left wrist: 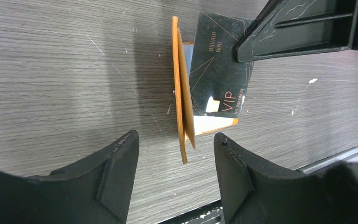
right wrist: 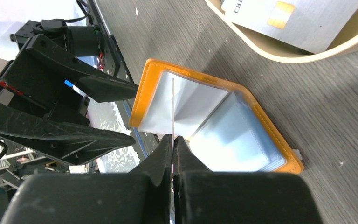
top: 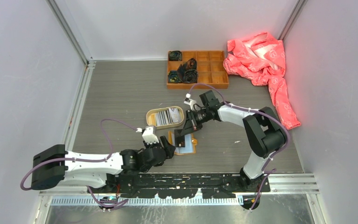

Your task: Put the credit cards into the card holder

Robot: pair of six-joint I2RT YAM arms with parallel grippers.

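Observation:
The orange card holder (top: 190, 148) lies open on the table, with clear white and blue sleeves (right wrist: 235, 135). My right gripper is shut on a black VIP card, held upright over the holder and seen edge-on in the right wrist view. In the left wrist view the card covers much of the holder. My left gripper stands open, its fingers either side of the holder's near end, apparently not closed on it.
A cream box of cards (top: 151, 113) lies just behind the holder. An orange compartment tray (top: 212, 70) with dark rolled items is at the back, pink cloth (top: 256, 56) at back right.

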